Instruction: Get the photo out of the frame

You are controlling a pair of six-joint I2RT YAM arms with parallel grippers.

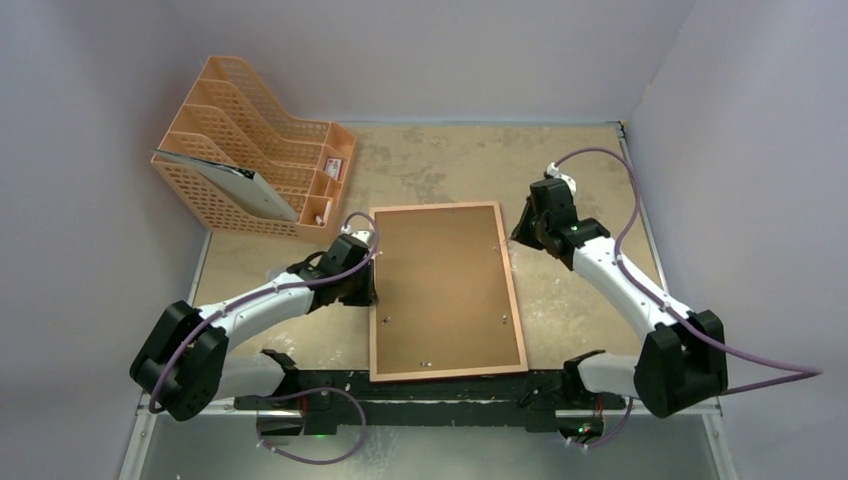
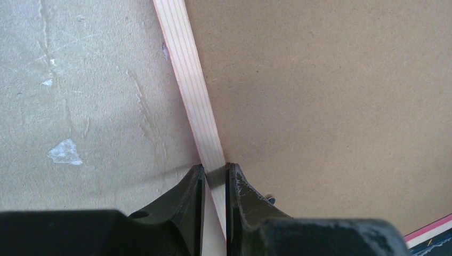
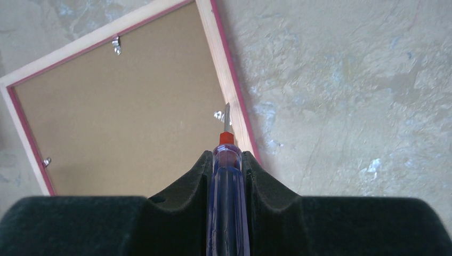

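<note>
The wooden photo frame [image 1: 512,310] lies back-up on the table, its brown backing board [image 1: 445,280] held by small metal tabs [image 3: 116,48]. My left gripper is at the frame's left side, fingertips on either side of the wooden strip; whether they clamp it is unclear. My right gripper is shut on a screwdriver [image 3: 227,213] with a clear handle, red collar and metal shaft. In the right wrist view its tip appears over the frame's right side near a tab; height above it is unclear.
A peach plastic organiser [image 1: 285,130] with a folder [image 1: 240,190] stands at the back left. Bare table [image 1: 420,160] lies behind and right of the frame. Walls bound the sides and back.
</note>
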